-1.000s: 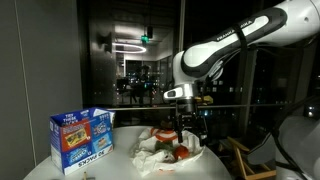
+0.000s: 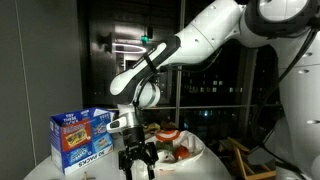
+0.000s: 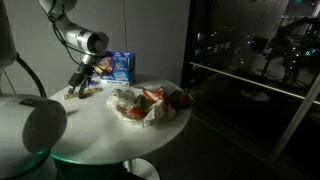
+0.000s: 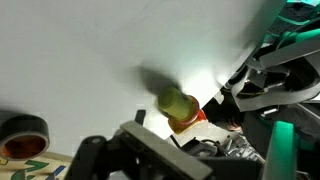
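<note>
My gripper point(image 2: 138, 160) points down over the white table, left of the white bag point(image 2: 165, 156) and in front of the blue box point(image 2: 82, 139). Its fingers stand open, and nothing shows held. In exterior view 2 it hangs at the far left end of the table. A small green rounded object point(image 4: 176, 102) with an orange-red part lies near the dark finger point(image 4: 165, 155) in the wrist view. A black tape roll point(image 4: 22, 140) with an orange inner ring appears at that view's left edge.
Reddish items lie in the white bag point(image 3: 135, 105), which stands mid-table near the box point(image 3: 118, 68). Bare table point(image 3: 100, 145) is free toward the front. Past the table's rounded right edge the floor point(image 3: 225, 145) is dark.
From over the bag's right side, my gripper has moved left across it and lower, to a place beside the blue box. Box and bag look unmoved.
</note>
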